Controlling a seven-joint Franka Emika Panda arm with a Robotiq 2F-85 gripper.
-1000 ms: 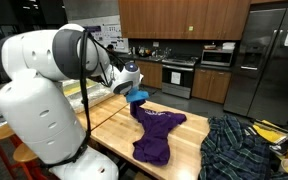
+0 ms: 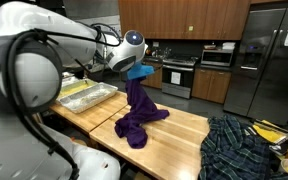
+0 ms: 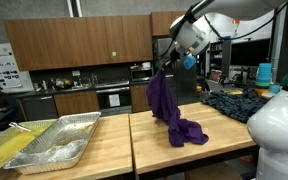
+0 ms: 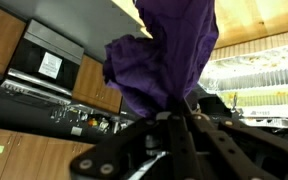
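A purple cloth (image 2: 142, 115) hangs from my gripper (image 2: 139, 73), raised well above the wooden table (image 2: 179, 130). The cloth's lower end lies bunched on the tabletop. In the second exterior view the same cloth (image 3: 164, 98) drops in a narrow fold from the gripper (image 3: 164, 66) and spreads at its foot. From the wrist, the purple cloth (image 4: 164, 60) fills the middle, gathered to a point at the gripper. My fingers are shut on a pinch of it; the fabric hangs from the fingertips.
A foil tray (image 3: 59, 140) stands on the table, with a yellow-lined tray (image 3: 9, 145) beside it. A dark checked cloth (image 2: 234, 148) lies heaped at the other side. Several colourful items (image 2: 274, 135) sit behind that heap. Bare tabletop shows between the cloths.
My gripper has risen from near the tabletop, pulling the purple cloth up. The spread fabric has drawn together into a hanging strip with a smaller heap below.
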